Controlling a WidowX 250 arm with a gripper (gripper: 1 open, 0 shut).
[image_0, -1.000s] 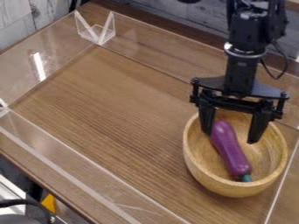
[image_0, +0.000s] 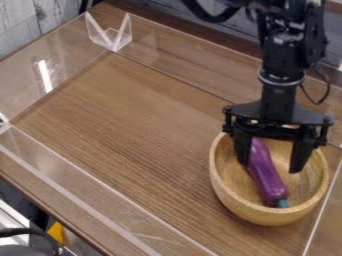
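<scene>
A black robot gripper (image_0: 274, 140) hangs from the upper right over a tan bowl (image_0: 302, 205), its two fingers spread wide on either side near the bowl's back. Inside the bowl lies an elongated purple object (image_0: 267, 176) with a teal tip toward the front. The gripper is open, with the purple object's back end below and between its fingers; whether they touch it cannot be told.
A clear plastic V-shaped piece (image_0: 107, 32) stands at the back left. The brown wooden table (image_0: 114, 130) is clear across the middle and left. A dark object with a cable sits at the lower left corner.
The gripper has shifted slightly right and its fingers appear a little lower over the bowl. The purple object and bowl look nearly unchanged.
</scene>
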